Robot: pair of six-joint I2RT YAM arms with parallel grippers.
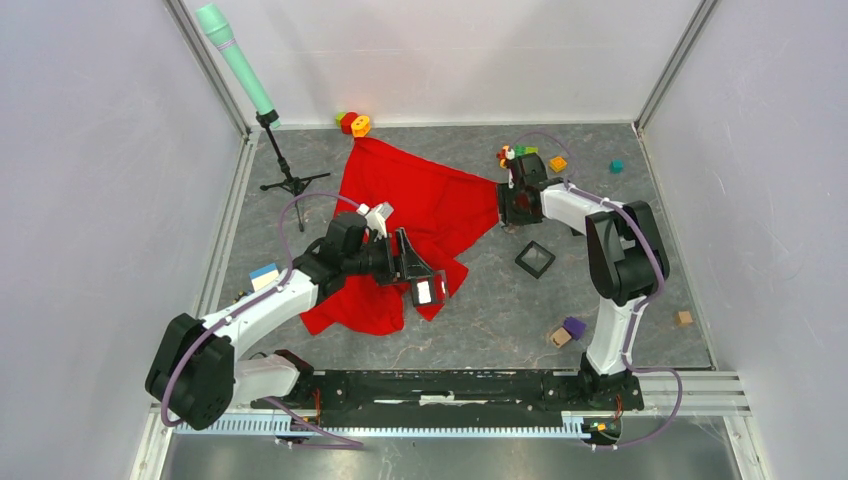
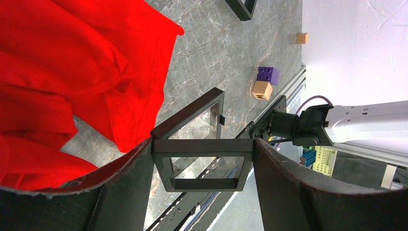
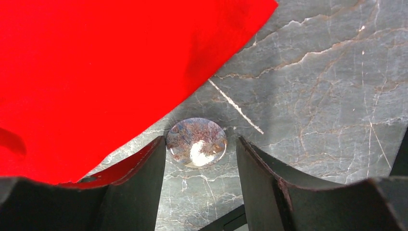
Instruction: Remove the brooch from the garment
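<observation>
A red garment (image 1: 420, 200) lies spread over the middle of the grey floor. Just off its edge, a round glossy disc (image 3: 196, 142), perhaps the brooch, rests on the bare floor in the right wrist view. My right gripper (image 1: 506, 206) is part open above it; in the right wrist view the disc shows in the gap between the two fingers, and I cannot tell whether they touch it. My left gripper is shut on a black hinged frame (image 2: 202, 185) with clear panes, its two halves spread apart, held over the garment's near edge.
A second black square frame (image 1: 535, 260) lies right of the garment. A purple block (image 1: 575, 327) and a wooden block (image 1: 560, 337) sit at the near right. Coloured toys (image 1: 558, 163) stand behind the right gripper. A tripod (image 1: 292, 184) is at the left.
</observation>
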